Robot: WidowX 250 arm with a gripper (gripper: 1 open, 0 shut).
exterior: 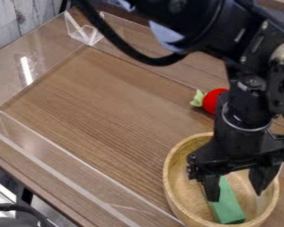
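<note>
My black gripper (233, 174) is lowered over a tan bowl (180, 184) at the bottom right, its fingers open above the bowl's interior. A green block (225, 207) lies inside the bowl, partly hidden behind the gripper. A red object with a green top (211, 101) lies behind the gripper, partly covered by the arm.
The wooden table (91, 111) is largely clear on the left and middle. A transparent bracket (85, 27) stands at the back left. The table's edge runs along the lower left, with dark cables beyond it.
</note>
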